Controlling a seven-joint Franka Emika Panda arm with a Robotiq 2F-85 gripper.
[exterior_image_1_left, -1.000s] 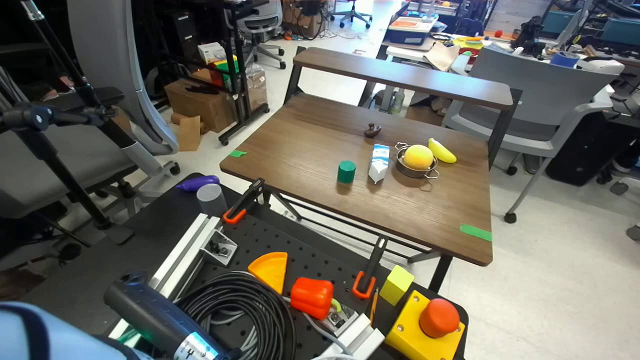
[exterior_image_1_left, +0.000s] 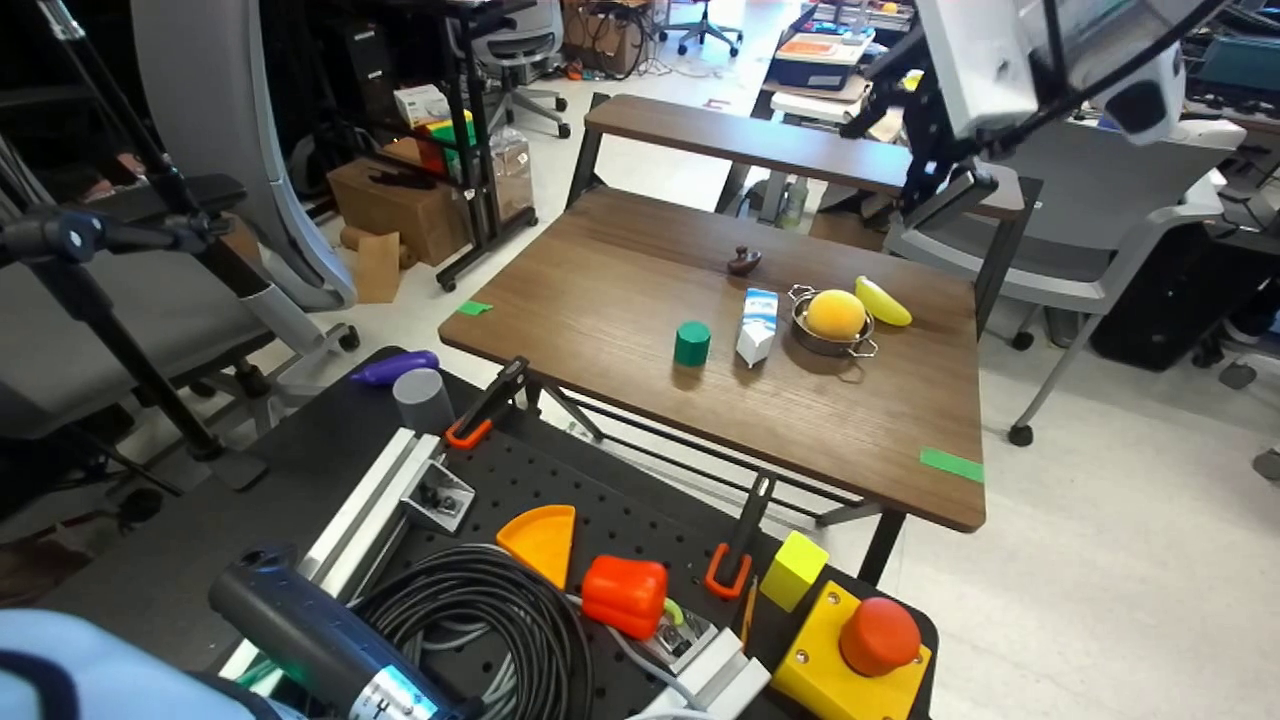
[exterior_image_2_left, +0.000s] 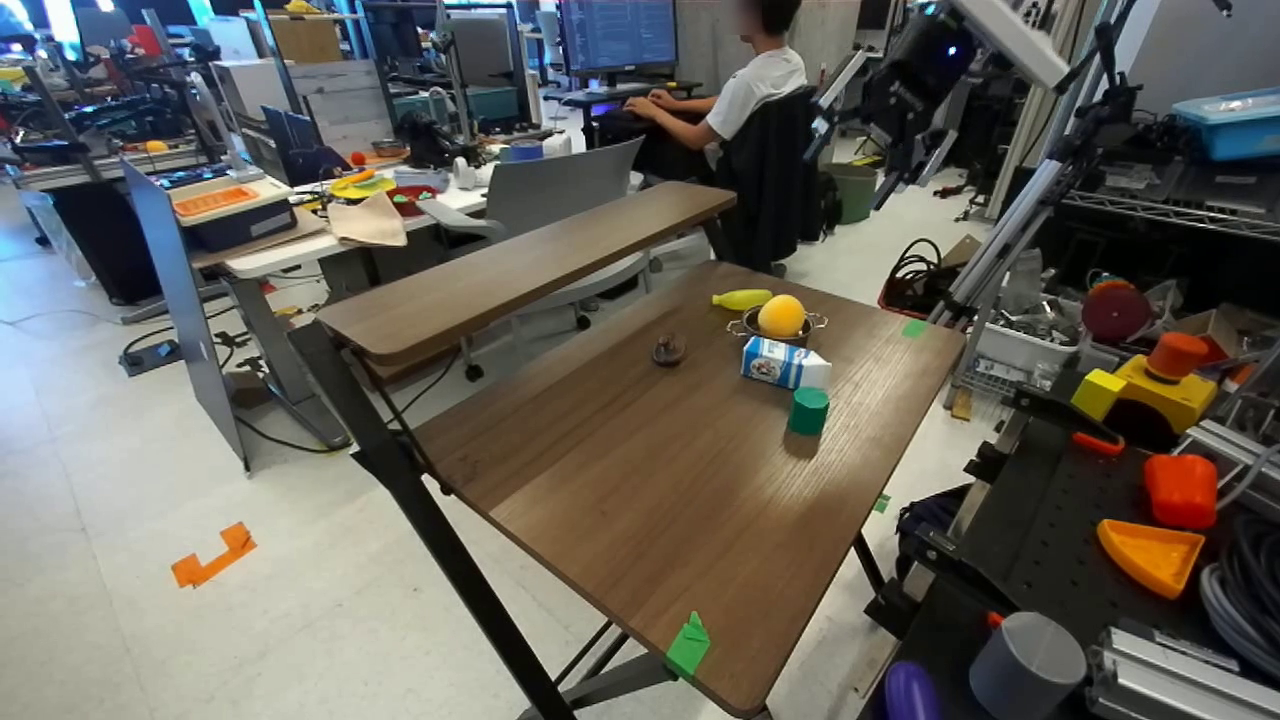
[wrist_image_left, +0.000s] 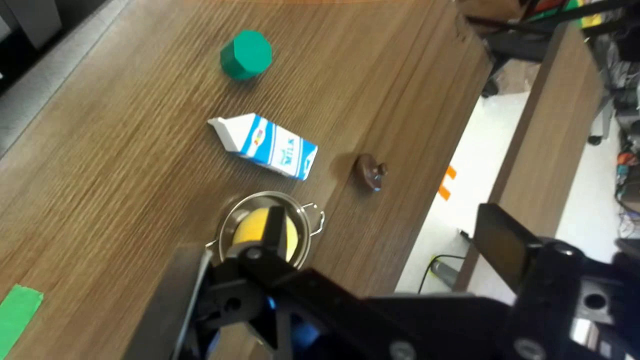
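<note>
My gripper is open high over the table's far right part, its two dark fingers wide apart and nothing held between them. A steel pot (wrist_image_left: 304, 240) with wire handles holds a yellow-orange ball (exterior_image_1_left: 836, 314); in the wrist view one finger covers part of both. Beside the pot lies a blue-and-white milk carton (wrist_image_left: 277, 147). A green block (wrist_image_left: 247, 55) sits beyond the carton's peaked end. Apart from them rests a small dark brown knobbed object (wrist_image_left: 368, 172). Behind the pot lies a yellow banana (exterior_image_1_left: 884, 301).
A raised wooden shelf (exterior_image_1_left: 744, 144) runs along the table's back edge. Bare wood (exterior_image_2_left: 624, 504) covers much of the table. A black cart with clamps (exterior_image_1_left: 485, 406), cables (exterior_image_1_left: 492, 624) and a red stop button (exterior_image_1_left: 879, 636) stands in front.
The arm and gripper have come into exterior view 1 from the upper right, now above the table's back right corner. The objects on the table stand as before.
</note>
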